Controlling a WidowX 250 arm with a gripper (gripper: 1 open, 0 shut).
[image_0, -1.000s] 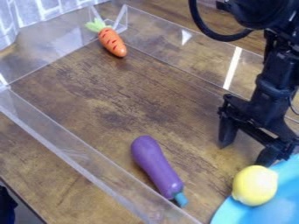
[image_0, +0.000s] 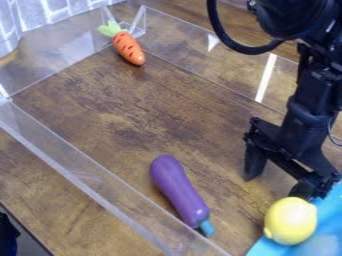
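My gripper (image_0: 278, 172) stands open on the right, low over the wooden board, its fingers just behind and above a yellow lemon-like toy (image_0: 290, 220). That toy lies at the edge of a light blue object (image_0: 322, 244) in the lower right corner, partly out of frame. A purple eggplant toy (image_0: 178, 188) lies on the bare board (image_0: 114, 120) left of the gripper. An orange carrot toy (image_0: 128, 48) with a pale green top lies at the back left.
Clear plastic walls (image_0: 94, 195) border the board at the left front and along the back. The middle of the board is free. A black cable loops above the arm at the upper right.
My gripper has shifted very slightly over the last second. The yellow toy has moved slightly toward the front, along with the blue object; the other toys are in the same places.
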